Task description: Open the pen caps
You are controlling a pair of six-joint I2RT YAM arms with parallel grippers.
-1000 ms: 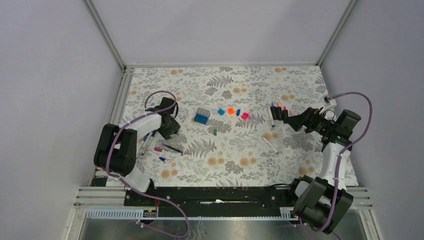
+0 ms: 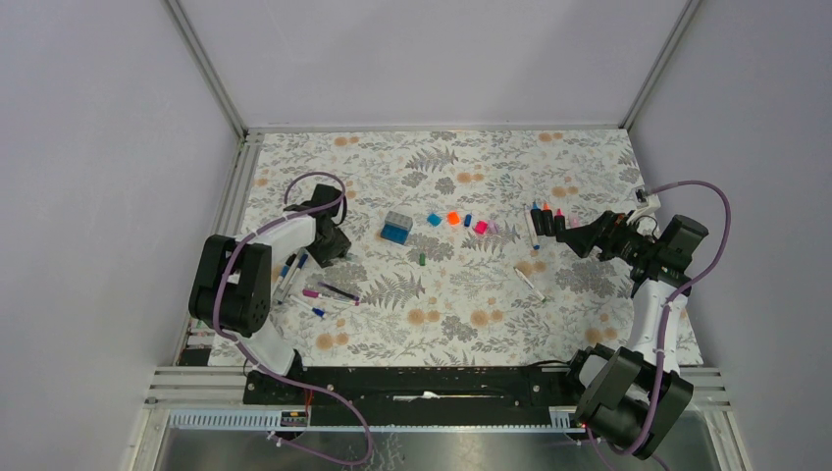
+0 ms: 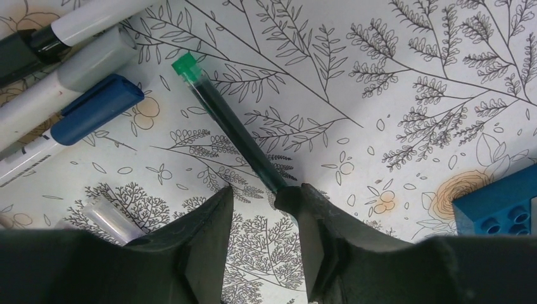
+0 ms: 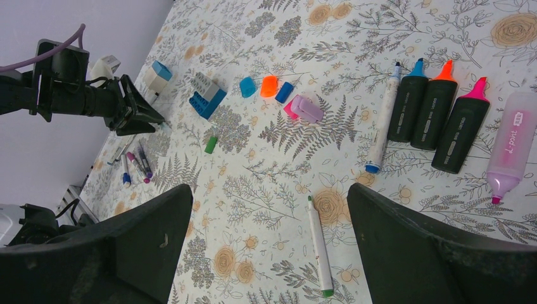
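Note:
A slim dark-green tube with a bright green end (image 3: pixel 237 136) lies slantwise on the cloth in the left wrist view. My left gripper is part open there; its right fingertip covers the tube's lower end, and the gap between the fingers is empty. Whether that finger touches the tube I cannot tell. My right gripper stands wide open and empty over the right side. Below it in the top view lies a white pen (image 2: pixel 530 285), its green tip bare. A green cap (image 2: pixel 422 259) lies mid-table. Capless highlighters include an orange-tipped one (image 4: pixel 435 104).
Near the left arm lie a blue-capped pen (image 3: pixel 95 111), a purple pen (image 2: pixel 329 296) and a black pen (image 2: pixel 339 291). A blue-and-grey block (image 2: pixel 396 228) stands right of the left gripper. Loose caps, such as an orange one (image 2: pixel 452 218), lie mid-table. The front middle is clear.
The right arm and the loose items look unchanged.

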